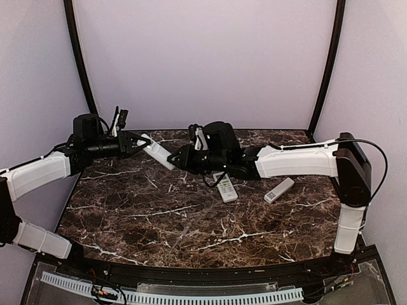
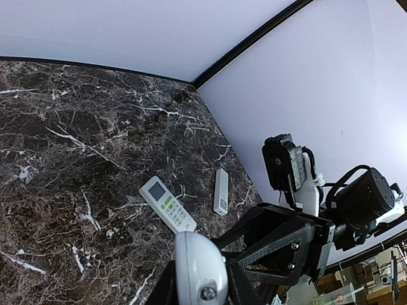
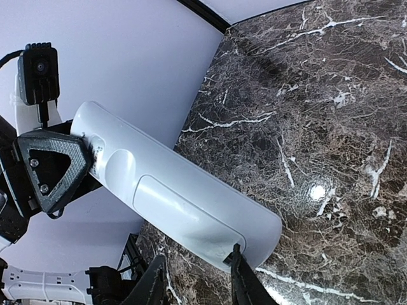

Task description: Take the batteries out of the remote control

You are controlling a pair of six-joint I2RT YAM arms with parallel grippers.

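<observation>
A white remote [image 1: 156,152] is held in the air, back side with its battery cover [image 3: 184,210] facing the right wrist camera. My left gripper [image 1: 135,143] is shut on its far end. At the other end sits my right gripper [image 1: 178,159], fingers part open, its dark fingertips at the edge of the battery cover in the right wrist view. Whether they touch the cover is unclear. No batteries are visible.
A remote with screen and buttons [image 1: 225,189] lies on the marble table [image 1: 140,210] below the right arm. A slim white remote [image 1: 278,190] lies further right. The front and left of the table are clear.
</observation>
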